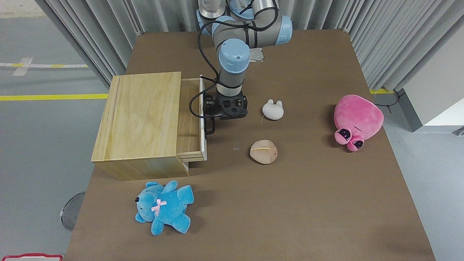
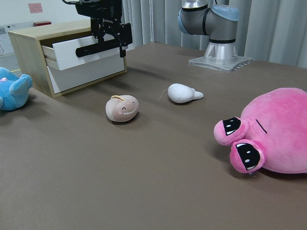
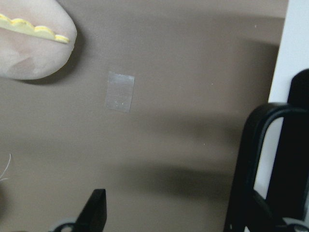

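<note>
A wooden cabinet [image 1: 135,113] has its upper drawer [image 1: 187,135] pulled out toward the middle of the table. My gripper [image 2: 113,44] is at the drawer's white front, by the black bar handle [image 3: 294,154]; whether its fingers are open or shut on the handle is unclear. In the wrist view, black gripper parts show at the lower edge and the drawer front runs along the right.
A blue bear [image 1: 167,208] lies below the cabinet, a round beige plush [image 1: 263,152] and a white plush [image 1: 272,110] right of it, and a pink plush [image 1: 356,121] at the right edge. The table's front right is clear.
</note>
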